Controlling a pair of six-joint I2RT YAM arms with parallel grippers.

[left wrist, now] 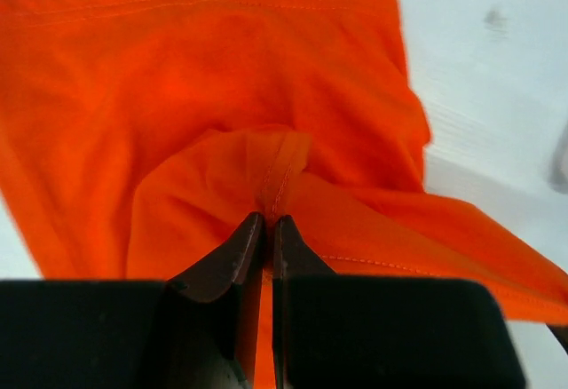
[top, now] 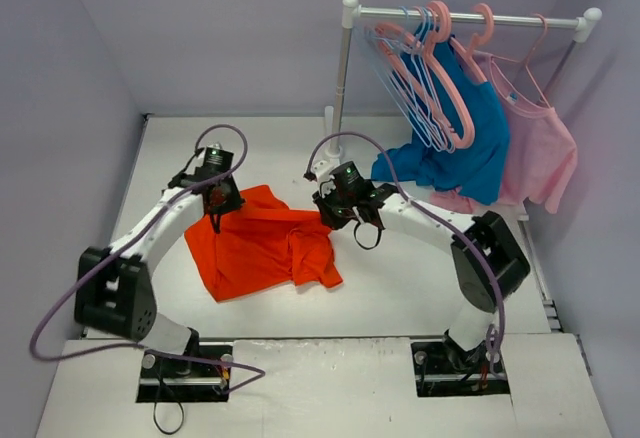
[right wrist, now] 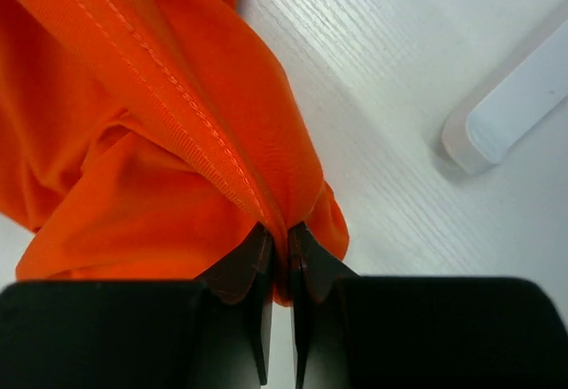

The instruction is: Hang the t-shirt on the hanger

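The orange-red t-shirt [top: 250, 250] lies spread and partly folded on the white table, with an upper edge stretched between both grippers. At its left upper part, my left gripper is shut on a pinched fold of the cloth. My right gripper is shut on the shirt's right corner, where a stitched hem [right wrist: 191, 109] runs into the fingers. A large pink hanger [top: 455, 93] and several thin blue hangers [top: 425, 108] hang together on the rack's rail.
The silver rack [top: 500, 19] stands at the back right. On it hang a blue garment [top: 480, 128] and a pink garment [top: 540, 153]. A white rack foot [right wrist: 484, 131] lies close to the right gripper. The table's front right [top: 400, 288] is clear.
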